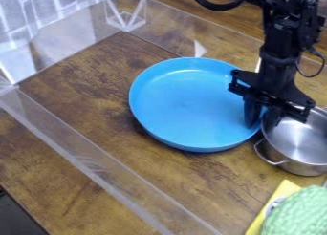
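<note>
A blue plate [189, 100] lies on the wooden table. To its right sits a steel pot [296, 148], its near side against the plate. My black gripper [266, 115] hangs from the top right, low over the plate's right rim where it meets the pot. Its fingertips are dark and slightly apart there, with the plate's rim between them.
Clear plastic walls run along the left and top of the table [76, 81]. A green textured object [296, 216] on a yellow item [274, 197] is at the bottom right. The table left of the plate is bare.
</note>
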